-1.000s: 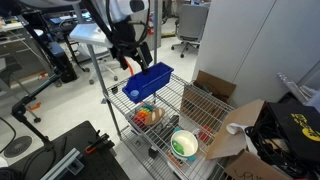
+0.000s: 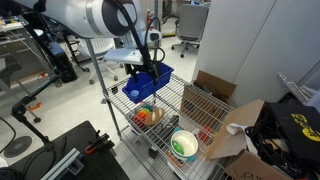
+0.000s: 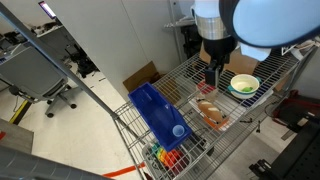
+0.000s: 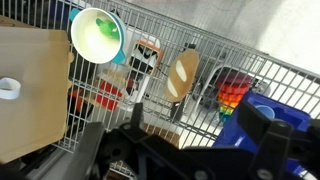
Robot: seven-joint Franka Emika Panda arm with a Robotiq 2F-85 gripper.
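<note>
My gripper hangs over the wire rack, its dark fingers spread apart and nothing visible between them. From the second exterior view, the gripper appears above the rack near its middle. A blue bin rests on the rack, with a round blue cup at one end. In the wrist view, a brown bread-like piece lies on the wires ahead of the gripper. A white bowl with a green rim stands farther left, greenish contents inside.
Multicoloured items sit beside the blue bin. An orange-and-white item lies between the bowl and bread-like piece. A cardboard box borders the rack, with a bin of dark items beyond it. Bare rack shows between these things.
In the first exterior view, the arm has lowered, and its gripper still appears over the blue bin's side of the rack. The objects on the rack look unmoved.
</note>
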